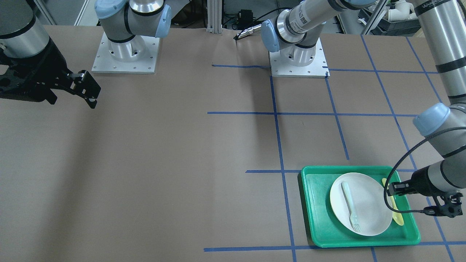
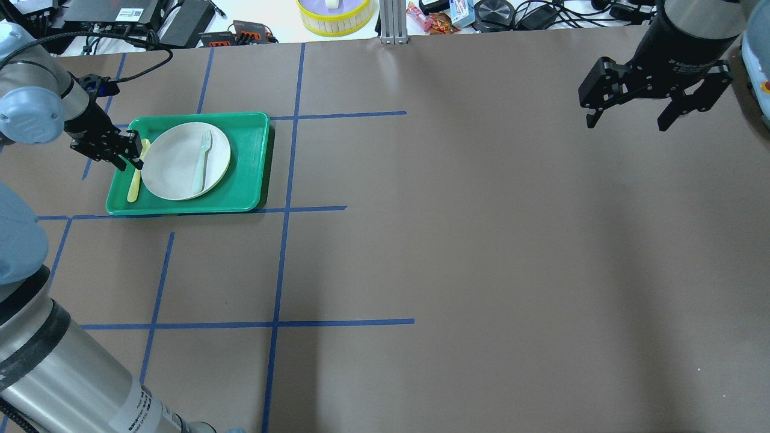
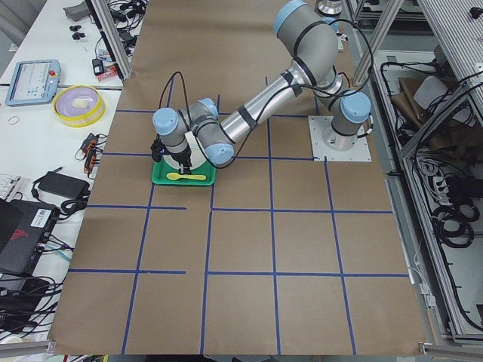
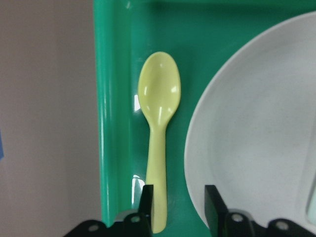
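Observation:
A green tray (image 1: 319,205) holds a white plate (image 1: 367,205) with a pale fork (image 1: 351,205) lying on it, and a yellow spoon (image 4: 158,98) lying along the tray's side, beside the plate. My gripper hangs over that side of the tray, its fingers apart above the spoon's handle, the handle nearer one finger and the plate's rim under the other. Nothing shows held between the fingers. In the top view it is at the tray's left edge.
Blue tape lines grid the table (image 1: 174,166). Another robot arm (image 2: 649,86) hangs at the top right of the top view, clear of the tray. Most of the table is bare.

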